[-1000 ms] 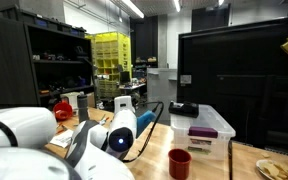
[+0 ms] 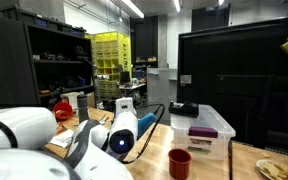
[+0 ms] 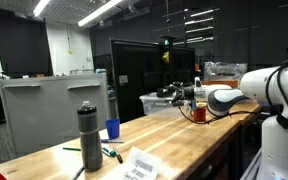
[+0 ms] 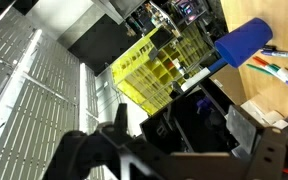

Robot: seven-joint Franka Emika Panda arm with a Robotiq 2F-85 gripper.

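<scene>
In the wrist view, my gripper stands open, its two dark fingers wide apart at the lower edge, and I see nothing held between them. A blue cup appears beyond it at the upper right, with pens on the wooden table beside it. Exterior view 2 has the same blue cup at the table's left part, far from the white arm. A red cup stands on the table to the right of the arm in exterior view 1. The gripper's tips are hard to make out in both exterior views.
A clear lidded bin bears a black object behind the red cup. To its right is a plate of food. A dark bottle and a white box occupy the far left; the white arm reaches over the table's middle.
</scene>
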